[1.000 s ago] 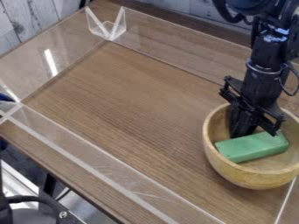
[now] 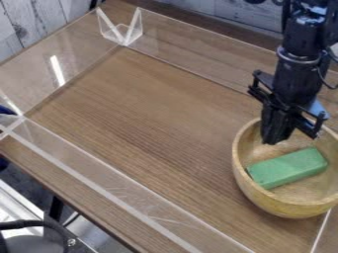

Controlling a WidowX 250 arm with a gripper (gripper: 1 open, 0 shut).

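A tan round bowl [image 2: 274, 206] sits at the right of the wooden table, holding a green block [image 2: 284, 169] that lies flat inside it. My black gripper [image 2: 271, 134] hangs over the bowl's back part, above and behind the block, apart from it. Its fingertips are dark and small; nothing is seen held between them, and it looks shut.
The table [image 2: 132, 119] is clear across the middle and left, with clear plastic edging. A clear plastic V-shaped piece [image 2: 121, 30] stands at the back left. Another black device [image 2: 34, 237] is at the bottom left corner.
My gripper has risen up out of the bowl, away from the green block, which now shows more fully.
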